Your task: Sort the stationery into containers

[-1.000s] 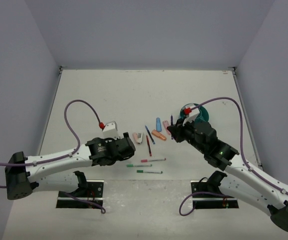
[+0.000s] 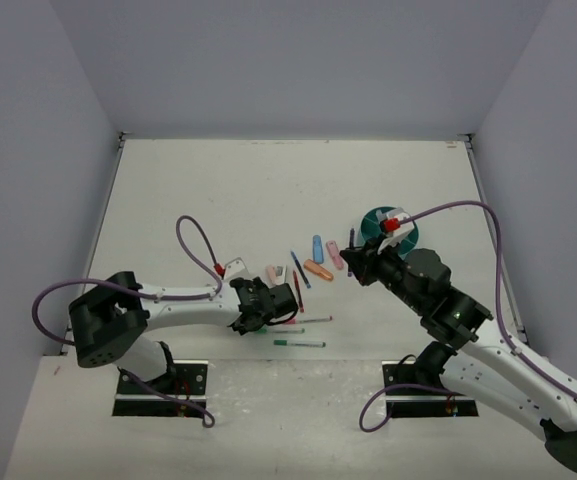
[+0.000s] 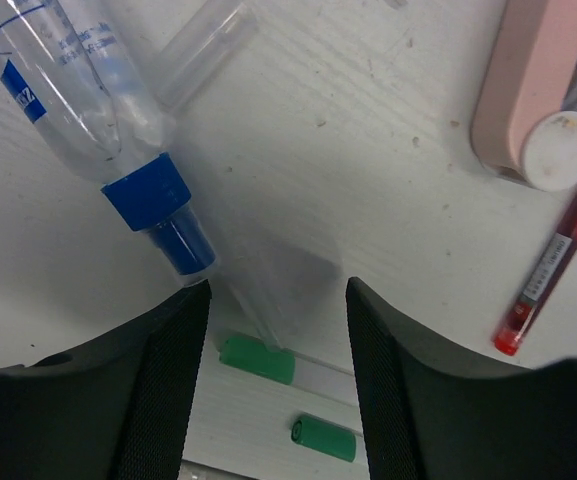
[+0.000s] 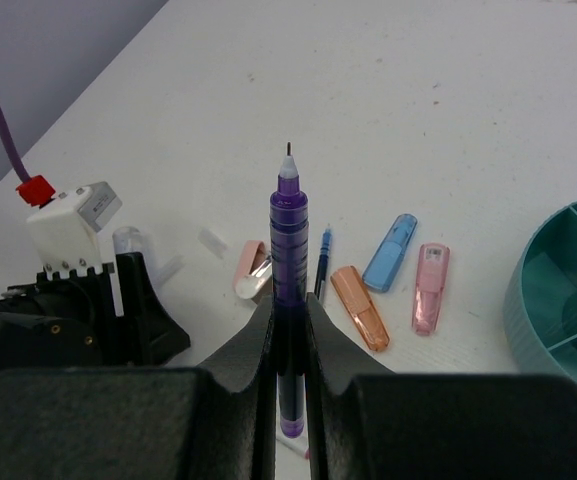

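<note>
My right gripper is shut on a purple pen (image 4: 289,240), held upright above the table. Beside it to the right stands a round teal container (image 4: 536,325) with compartments. My left gripper is open, low over the table. A clear tube with a blue collar (image 3: 148,192) reaches close to its left finger; contact cannot be told. Two green-ended markers (image 3: 258,360) lie below and between the fingers. A pink-cased item (image 3: 523,85) and a red pen (image 3: 548,265) lie to the right.
Blue (image 2: 317,248), pink (image 2: 335,254) and orange (image 2: 319,270) cased items lie mid-table with a blue pen (image 2: 300,268). Another green-ended marker (image 2: 300,344) is at the front edge. The back of the table is clear.
My left arm has moved right and forward over the marker ends, hiding some of them from above. My right gripper has shifted slightly right towards the teal container, still with the pen.
</note>
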